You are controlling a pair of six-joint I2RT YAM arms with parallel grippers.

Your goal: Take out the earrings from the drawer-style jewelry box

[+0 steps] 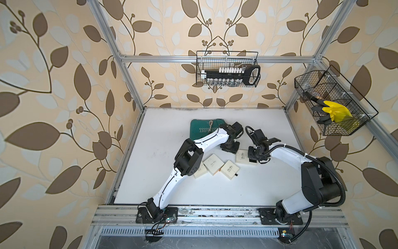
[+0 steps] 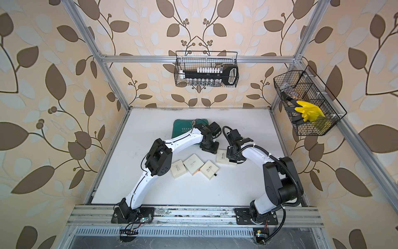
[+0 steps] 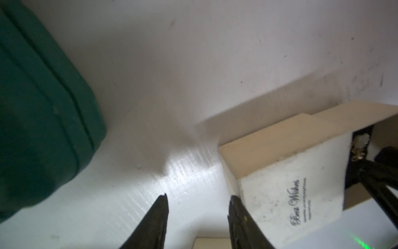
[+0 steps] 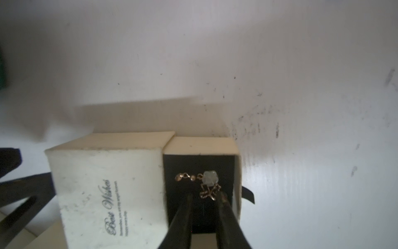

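A white jewelry box marked Best Wishes has its drawer pulled out to the right, showing a black insert with gold earrings and a pale square stone. My right gripper is over the insert just below the earrings, fingertips close together; whether it grips anything there is unclear. My left gripper stands open beside the left end of the box, with nothing between its fingers.
A green pouch lies behind my left gripper. Three more white boxes sit at front centre. Free table surrounds them. Wire baskets hang on the frame.
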